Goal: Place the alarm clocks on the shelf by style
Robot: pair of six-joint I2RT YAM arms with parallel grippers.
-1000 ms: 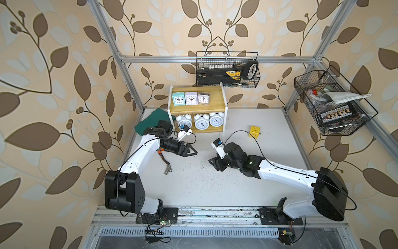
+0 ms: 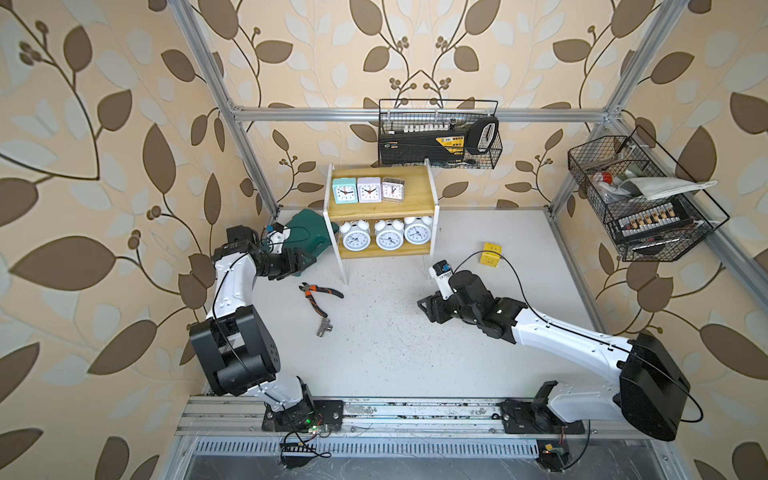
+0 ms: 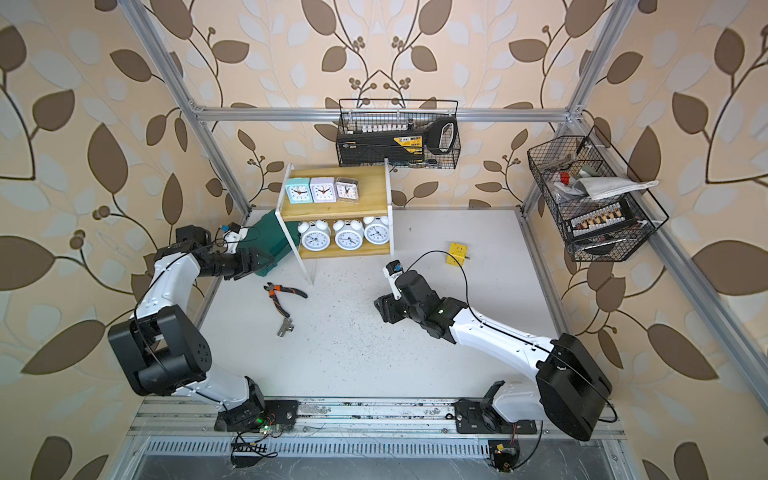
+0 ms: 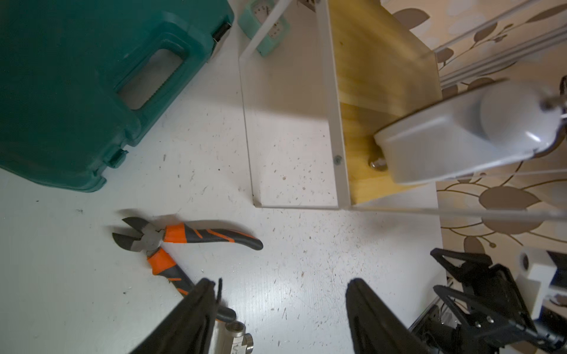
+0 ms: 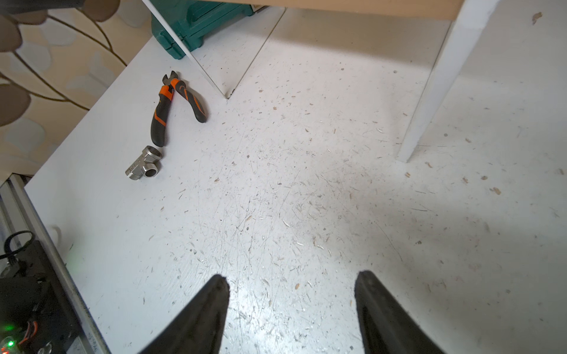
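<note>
On the upper board of the shelf [image 2: 410,207], the square clocks stand in a row: mint [image 2: 345,190], lilac [image 2: 369,189] and pinkish-brown [image 2: 393,189]. Below them, white round twin-bell clocks [image 2: 356,236] fill the lower board. The left wrist view shows the side of a white clock [image 4: 449,135] and part of a mint clock [image 4: 265,26], whose support I cannot tell. My left gripper is open and empty, left of the shelf near the green case. Before the shelf, my right gripper is open over bare table.
A green case [image 4: 88,88] lies left of the shelf. Orange-handled pliers [image 2: 316,297] and a metal fitting [image 2: 324,327] rest in front of it. At the right is a yellow block [image 2: 490,254]. Wire baskets [image 2: 640,220] hang behind. The table's front middle is clear.
My left arm has swung left and back, away from the shelf's front, uncovering the pliers and the lower left clock. My right gripper has shifted slightly to the right. The shelf clocks have not moved.
</note>
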